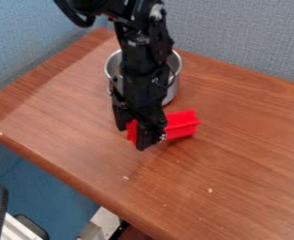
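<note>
My black gripper (144,131) is low over the wooden table, shut on a red object (181,125) that sticks out to the right of its fingers; a little red also shows at the left. Its exact shape is partly hidden by the gripper. A silver cylindrical container (171,91) stands behind the arm, mostly hidden by it.
The wooden table (237,178) is clear on the right and at the front left. Its left edge drops to a blue floor, with a white item and dark cables at the bottom left. Grey-blue walls or panels surround the back and left.
</note>
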